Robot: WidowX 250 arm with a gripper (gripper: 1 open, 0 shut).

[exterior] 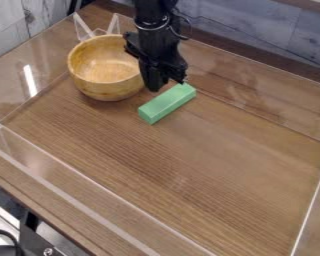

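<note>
My black gripper [155, 76] hangs over the back of the table, shut, its tip just right of a yellow-tan bowl [104, 70]. A green rectangular block [167, 104] lies on the wood directly below and a little right of the gripper, long side running diagonally. Whether the fingertips touch the bowl or block is hard to tell from this angle.
The wooden table [190, 180] is clear across the front and right. Pale walls edge it at the back and right. Cables lie beyond its lower left corner.
</note>
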